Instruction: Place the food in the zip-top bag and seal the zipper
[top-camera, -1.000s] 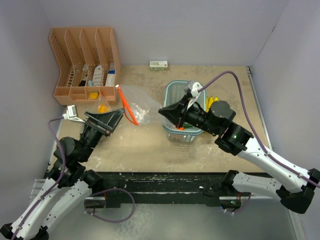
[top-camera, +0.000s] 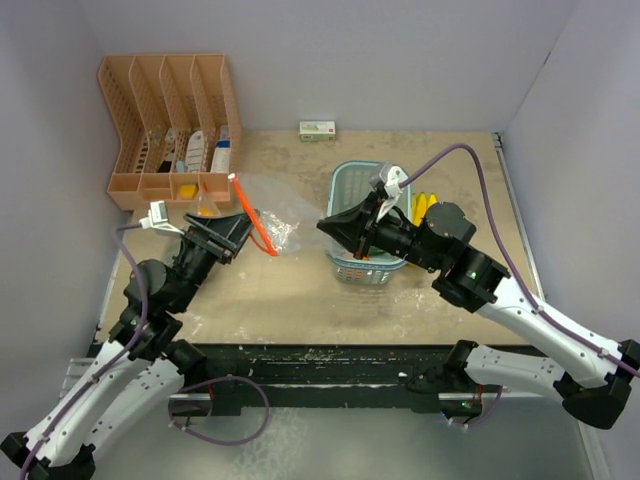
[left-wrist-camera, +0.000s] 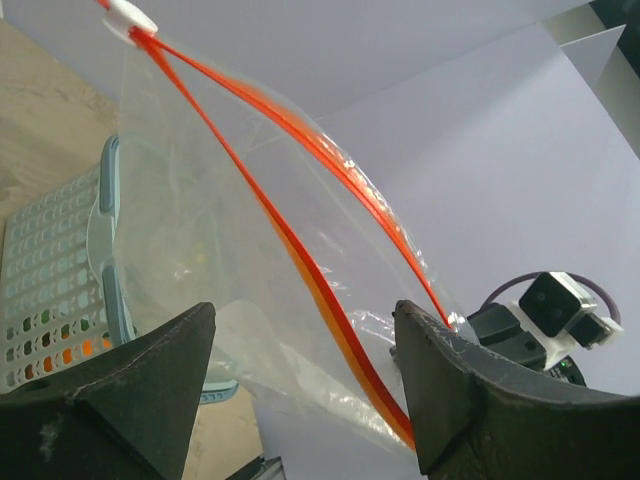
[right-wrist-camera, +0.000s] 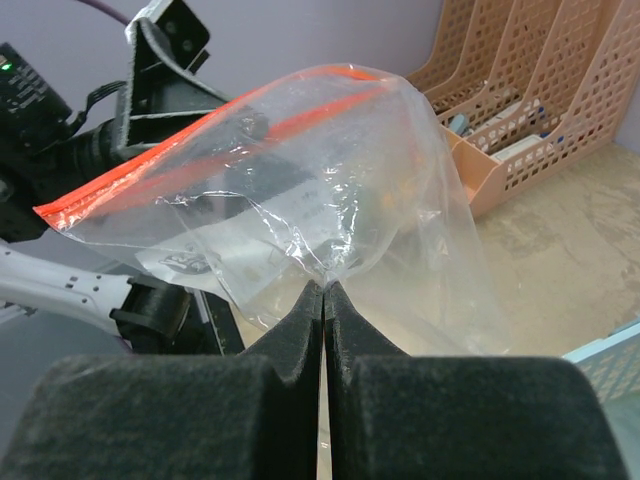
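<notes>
A clear zip top bag (top-camera: 285, 215) with an orange zipper hangs between my two arms, its mouth toward the left. My right gripper is shut, pinching the film of the bag at its tips. The left gripper stands part open at the bag's mouth. In the left wrist view the two orange zipper strips are spread apart, and the white slider (left-wrist-camera: 128, 18) sits at their upper end. The near strip runs down beside the right-hand finger (left-wrist-camera: 420, 375); whether film lies between the fingers is unclear. No food shows inside the bag.
A pale blue basket (top-camera: 350, 185) holds food, mostly hidden under the right arm. Yellow bananas (top-camera: 422, 206) lie right of it. At back left stands a peach organizer (top-camera: 150, 187); a small box (top-camera: 317, 130) lies at the back. The front middle of the table is clear.
The left gripper has moved toward the bag, right up to the orange zipper, which now tilts more and sits slightly lower. The right arm is nearly still.
</notes>
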